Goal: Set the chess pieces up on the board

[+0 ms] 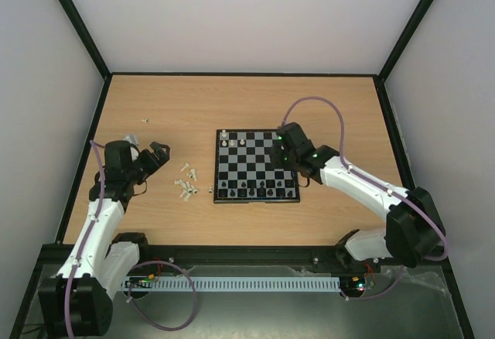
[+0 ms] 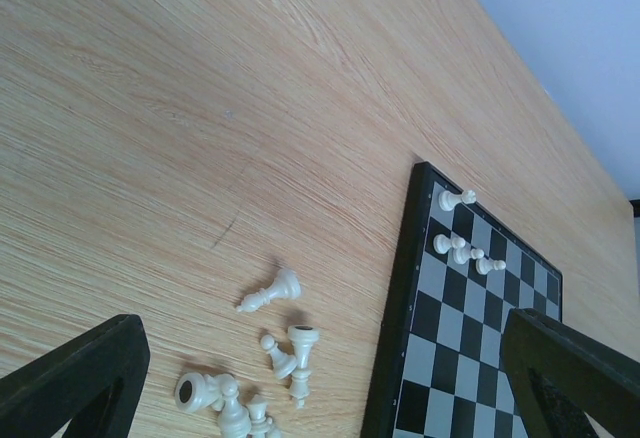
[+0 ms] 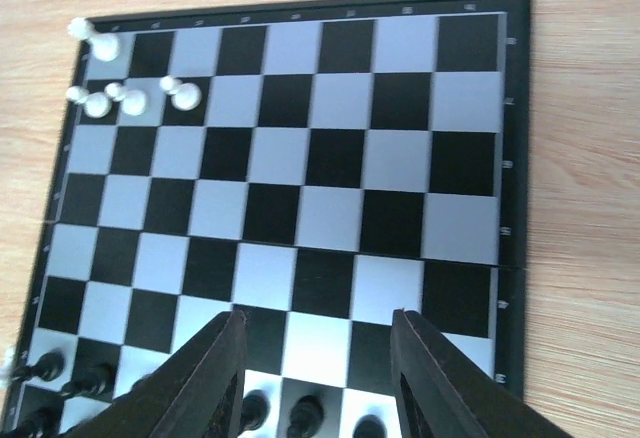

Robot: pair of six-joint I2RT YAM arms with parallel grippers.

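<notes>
The chessboard [image 1: 255, 165] holds several black pieces along its near rows and a few white pieces [image 3: 133, 102] at its far left corner. Loose white pieces [image 2: 253, 298] lie on the table left of the board, some in a heap. My left gripper hangs open above the table beside them, nothing between its fingers. My right gripper is over the right part of the board, above the black pieces, its fingers apart and empty.
A small white piece [image 1: 145, 120] lies alone toward the back left. The wooden table is clear behind and right of the board; walls border it at the back and sides.
</notes>
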